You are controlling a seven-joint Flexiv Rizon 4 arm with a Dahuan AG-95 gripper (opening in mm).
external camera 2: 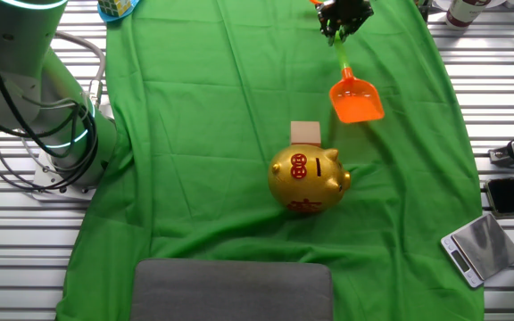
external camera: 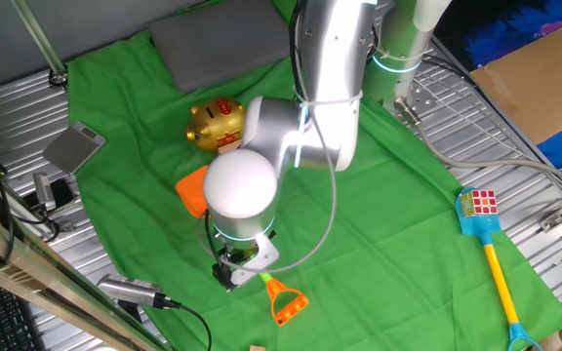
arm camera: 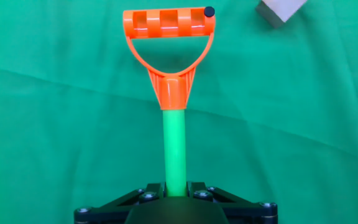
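Note:
A toy shovel with an orange blade (external camera 2: 357, 101), a green shaft (arm camera: 174, 146) and an orange D-shaped handle (external camera: 288, 303) is seen against the green cloth. My gripper is shut on the green shaft, its black fingers close on both sides of it at the bottom of the wrist view. In exterior view 1 the arm hides the middle of the shovel, and part of the orange blade shows left of the wrist. Whether the shovel is lifted clear of the cloth I cannot tell.
A gold piggy bank (external camera 2: 309, 179) stands with a wooden block (external camera 2: 305, 133) against it. Another block (arm camera: 281, 9) lies beyond the handle. At the right, a blue-and-yellow shovel (external camera: 499, 278) carries a puzzle cube (external camera: 478, 203). A grey pad (external camera: 220, 42) covers the back; the cloth's centre right is clear.

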